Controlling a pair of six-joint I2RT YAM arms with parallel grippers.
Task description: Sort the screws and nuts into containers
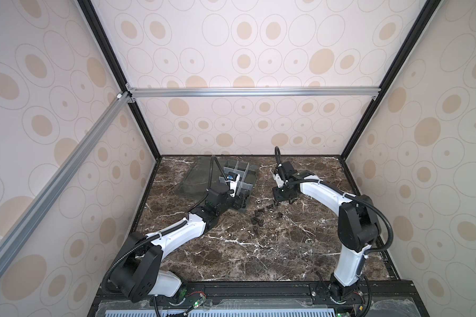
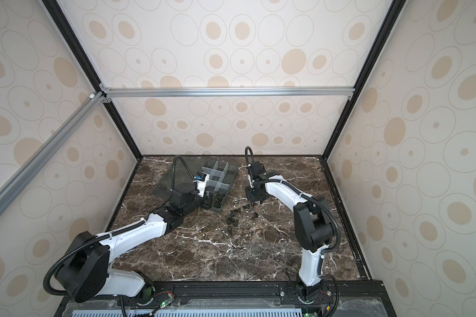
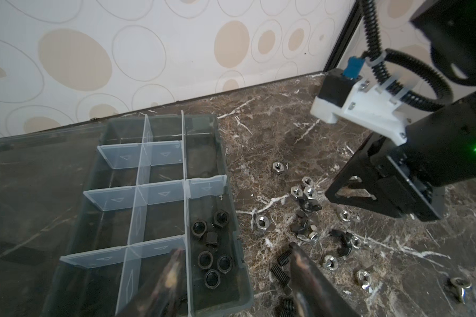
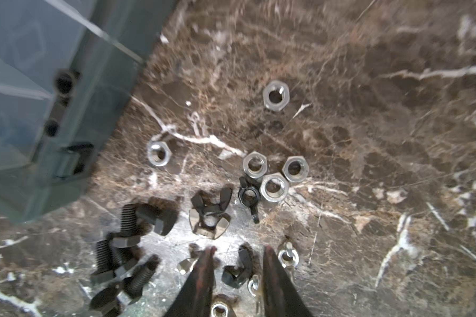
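A divided plastic box [image 3: 216, 310] stands under and left of my left gripper, which is open with nothing seen between its blurred fingers. Several dark nuts [image 3: 205, 259] lie in its near right compartment. My right gripper hovers over the loose hardware, fingers apart; a black wing nut [image 4: 239, 272] and small silver pieces appear in line with the gap, none visibly gripped. Silver hex nuts [image 4: 274, 187] lie beyond the fingertips, near another black wing nut [image 4: 249, 195]. Dark screws [image 4: 128, 224] form a pile to the left in the right wrist view.
The box's translucent lid [image 3: 31, 185] lies flat at its left. A lone silver nut [image 4: 158, 153] sits between box and pile. Bare marble [image 4: 396, 132] extends to the right. Both arms work close together at the back of the table.
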